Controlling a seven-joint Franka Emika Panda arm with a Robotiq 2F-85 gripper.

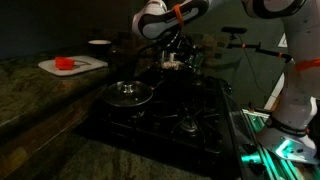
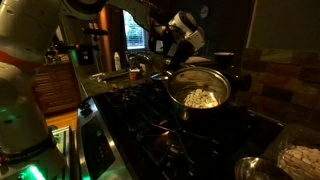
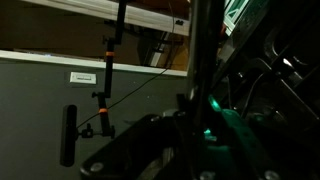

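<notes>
My gripper (image 2: 175, 56) hangs over the far part of the stove in exterior view 2, close to a round pan. A long dark bar (image 3: 205, 55) runs up between the fingers in the wrist view, and the gripper is shut on it. What the bar belongs to is too dark to tell. The pan (image 2: 222, 106) holds pale chopped pieces (image 2: 201, 98). Seen in exterior view 1, the gripper (image 1: 185, 46) is a dark shape below the white wrist joint, its fingertips not distinct.
A round pan (image 1: 127, 94) sits on the stove (image 1: 165, 125) in exterior view 1. A white tray with a red item (image 1: 64, 63) lies on the counter. A clear container of pale pieces (image 2: 302, 157) and a shiny round dish (image 2: 258, 170) stand at the near right in exterior view 2.
</notes>
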